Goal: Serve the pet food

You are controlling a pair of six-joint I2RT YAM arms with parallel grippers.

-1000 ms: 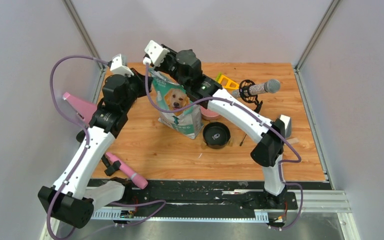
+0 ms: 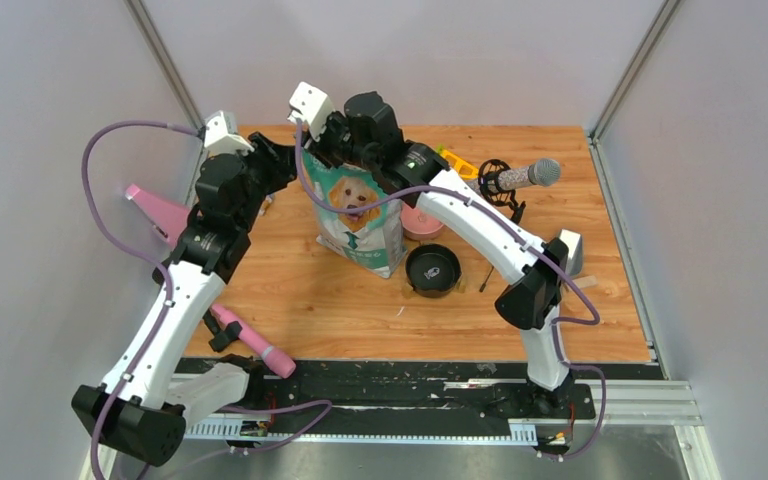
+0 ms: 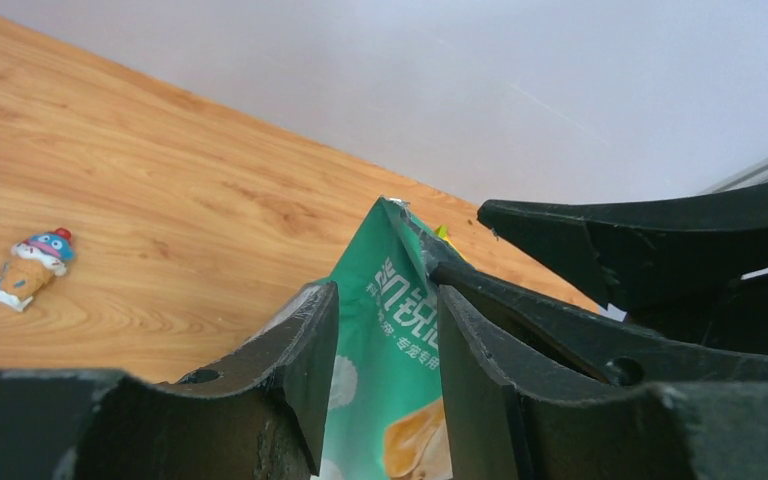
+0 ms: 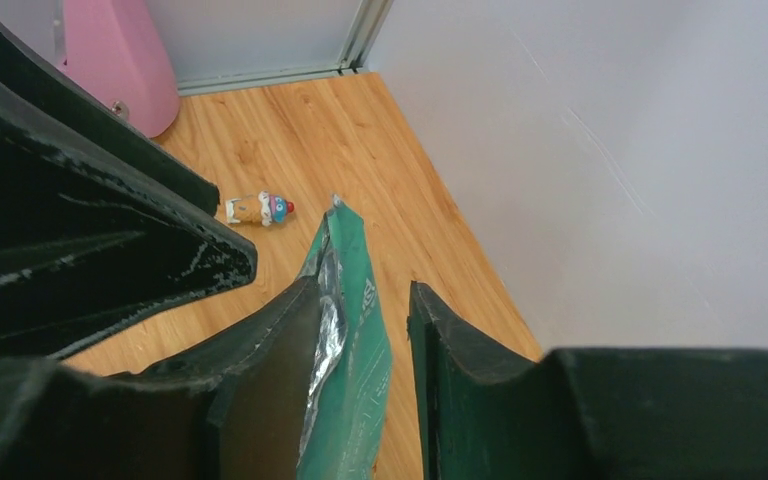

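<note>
The teal-and-white pet food bag (image 2: 360, 230) with a dog picture stands upright mid-table, its top crimped into a peak (image 4: 350, 260). Both grippers are at that top edge. My left gripper is part open, with the bag just beyond its fingers. My right gripper is also part open, the bag's upper edge between or just beyond its fingers; contact is unclear. A black bowl (image 2: 432, 268) sits right of the bag, and a pink bowl (image 2: 422, 225) is partly hidden behind the right arm.
Pink objects (image 2: 255, 335) lie at left; a small ice-cream toy (image 3: 35, 265) lies left of the bag. A microphone (image 2: 542, 172), black holder and yellow item (image 2: 457, 165) crowd the back right. The front middle is clear.
Both arms have shifted slightly around the bag's top; the left gripper has moved a little left and the right wrist has wavered slightly. The bag and bowls stay put.
</note>
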